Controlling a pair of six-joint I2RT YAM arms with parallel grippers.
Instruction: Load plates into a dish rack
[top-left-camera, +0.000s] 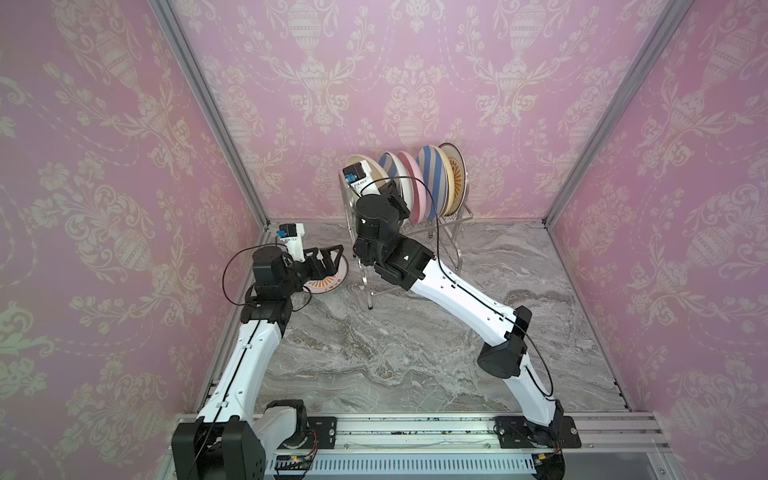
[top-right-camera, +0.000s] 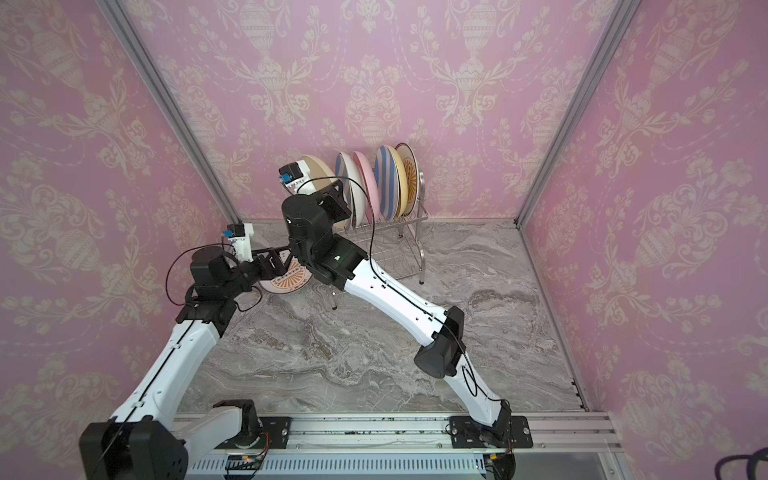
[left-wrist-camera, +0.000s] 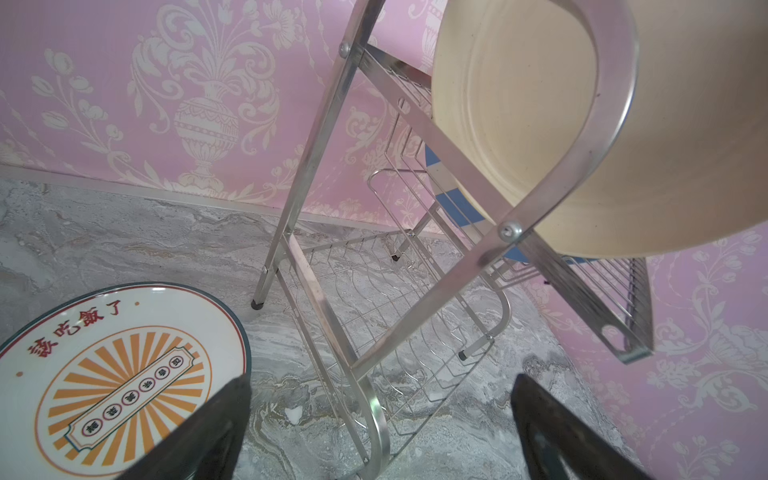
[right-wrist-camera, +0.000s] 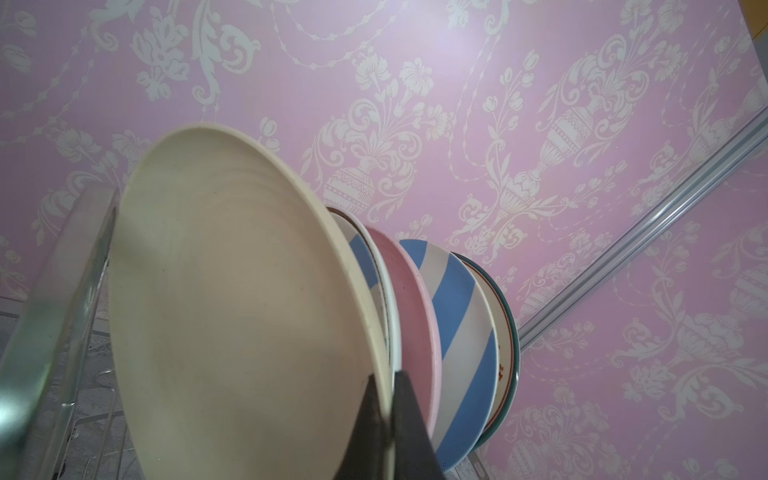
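Observation:
A cream plate (right-wrist-camera: 240, 296) stands in the metal dish rack (left-wrist-camera: 352, 359) beside white, pink (right-wrist-camera: 408, 320), blue-striped (right-wrist-camera: 452, 352) and other plates. My right gripper is shut on the cream plate's rim in the right wrist view. My left gripper is open and empty, low left of the rack. An orange-patterned plate (left-wrist-camera: 136, 376) lies flat on the marble table beside the rack, partly under the left arm in the top views.
The marble table (top-left-camera: 552, 304) is clear right of the rack and in front. Pink patterned walls enclose the back and sides. The right arm reaches diagonally across the middle.

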